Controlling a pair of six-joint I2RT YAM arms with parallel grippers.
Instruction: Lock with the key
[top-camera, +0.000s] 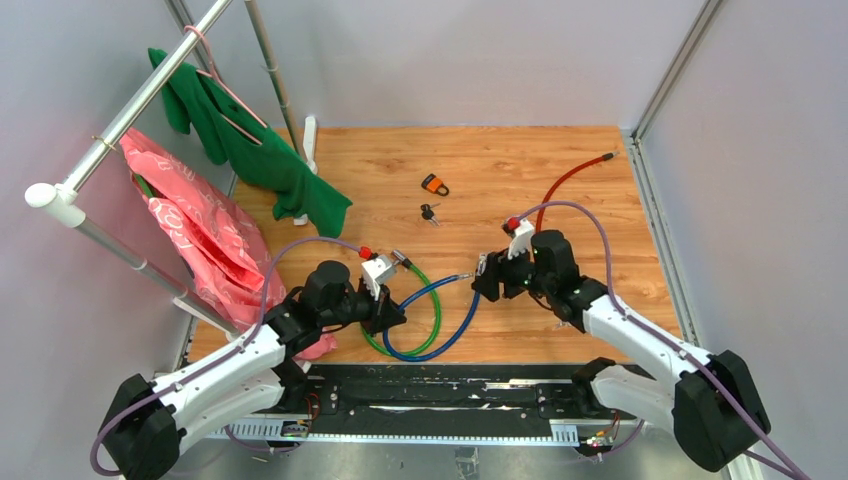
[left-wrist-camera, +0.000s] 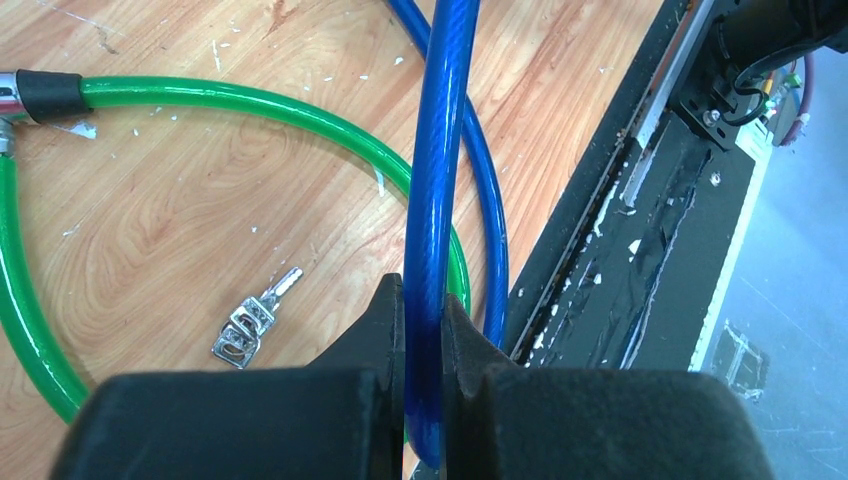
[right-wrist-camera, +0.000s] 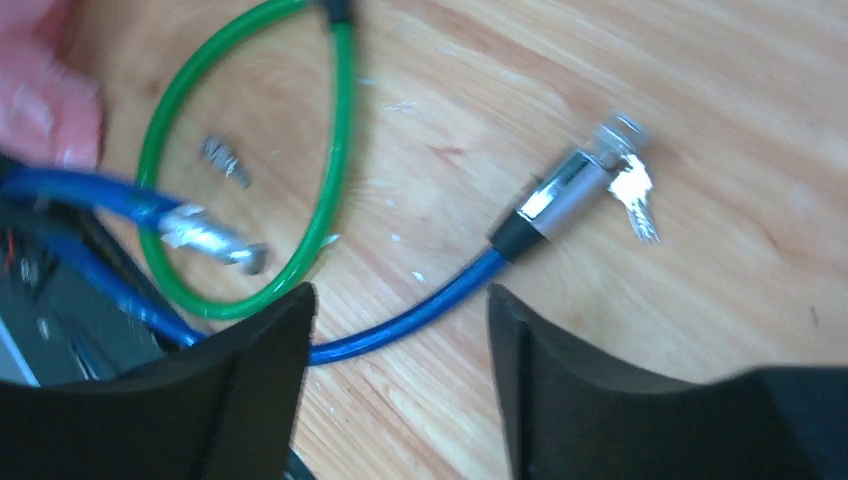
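Observation:
My left gripper is shut on the blue cable lock (left-wrist-camera: 440, 150). In the blurred right wrist view the blue lock's plain end (right-wrist-camera: 215, 235) is raised at left, and its cylinder head (right-wrist-camera: 560, 195), with a silver key (right-wrist-camera: 633, 195) hanging at it, lies at the right. My right gripper is part open above the cable, nothing between its fingers. A green cable lock (left-wrist-camera: 180, 92) loops on the wood, with loose silver keys (left-wrist-camera: 243, 330) inside the loop.
An orange padlock (top-camera: 435, 185) and black-headed keys (top-camera: 429, 213) lie at the back. A red cable (top-camera: 565, 180) is at the right, clothes on a rack (top-camera: 230, 130) at the left. The back middle is mostly free.

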